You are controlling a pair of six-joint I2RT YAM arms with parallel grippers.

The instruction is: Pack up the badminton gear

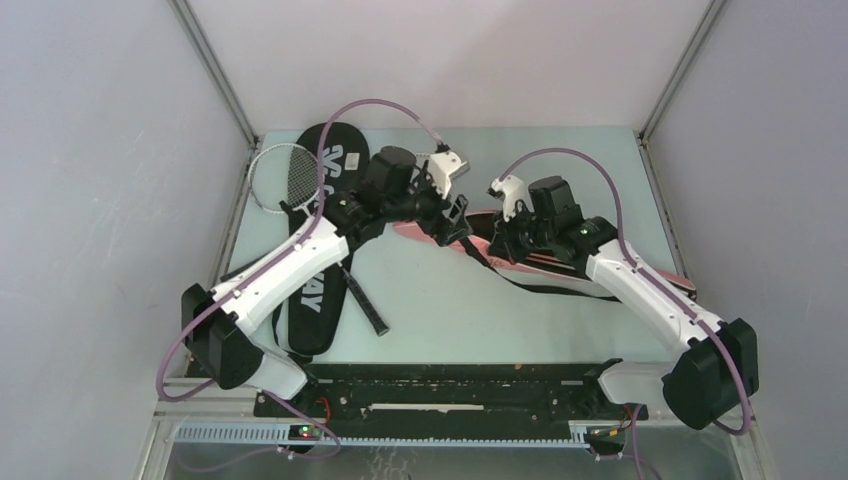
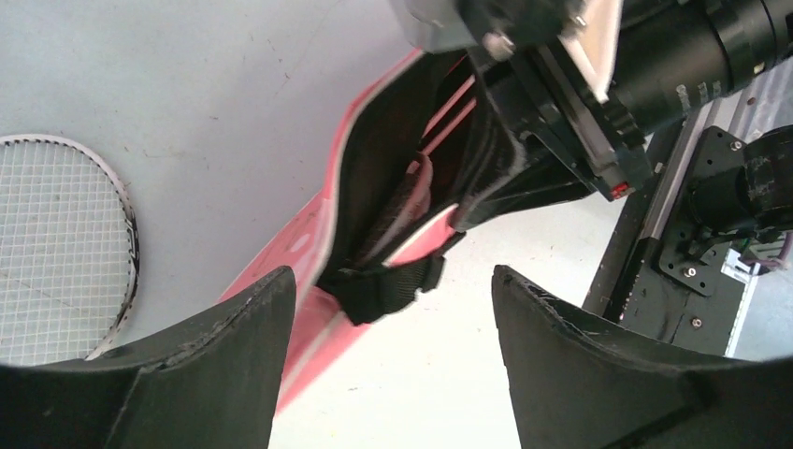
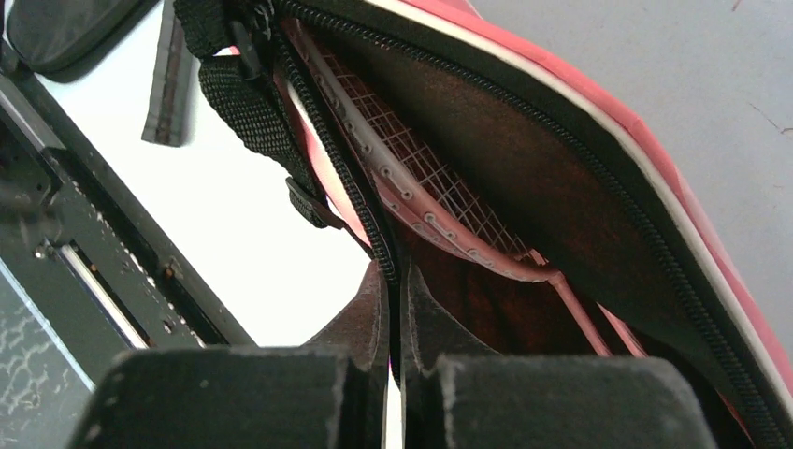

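Observation:
The pink bag [image 1: 645, 280] lies at the right of the table with its zip open. A racket [image 3: 439, 210] with a pinkish frame is inside it in the right wrist view. My right gripper is shut on the zipped edge [image 3: 341, 173] of the bag's near side. Above the bag's left end, my left gripper stands open, nothing between its fingers; the bag's black strap [image 2: 388, 288] shows beyond them. To the left a white racket [image 1: 283, 178] lies across a black bag [image 1: 318, 320], its dark handle [image 1: 364, 300] reaching over the table.
Another racket head [image 2: 61, 243] lies behind the bag's left end, mostly under my left arm in the top view. The two wrists are close together over the bag. Front centre table [image 1: 480, 330] is bare.

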